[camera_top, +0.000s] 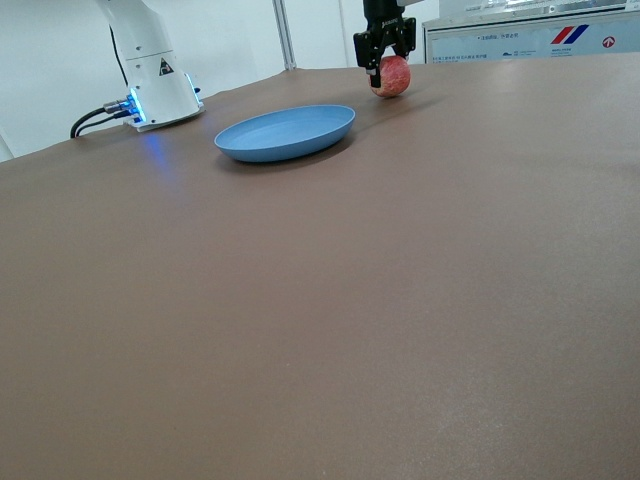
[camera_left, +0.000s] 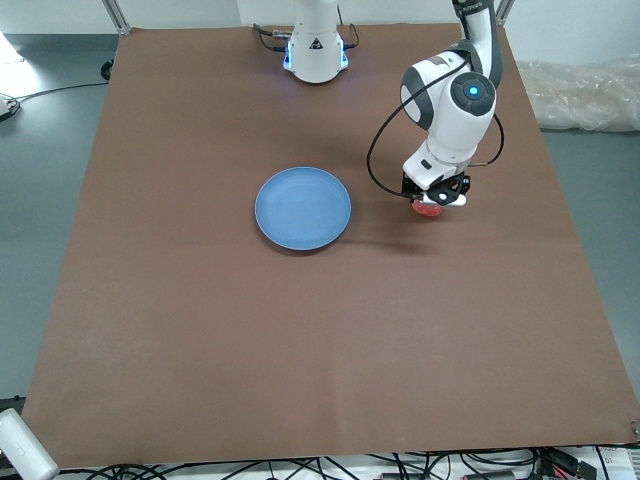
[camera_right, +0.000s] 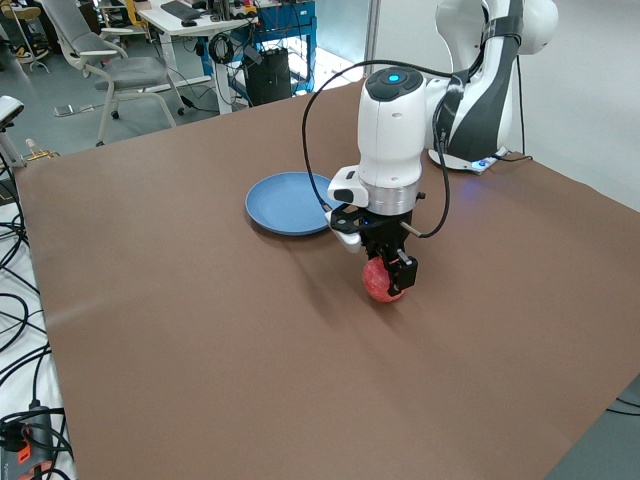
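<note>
A red apple (camera_left: 428, 209) (camera_top: 393, 78) (camera_right: 381, 282) rests on the brown table (camera_left: 320, 350), right of a blue plate (camera_left: 302, 207) (camera_top: 284, 133) (camera_right: 283, 204) in the left view. The black gripper (camera_top: 385, 55) (camera_right: 393, 272) is low at the apple, its fingers around or just over it; whether they close on it is unclear. In the left view the arm's wrist mostly covers the apple.
The arm's white base (camera_left: 316, 55) (camera_top: 160, 90) stands at the far side of the table. The large front part of the table is clear. Cables lie along the outer edge.
</note>
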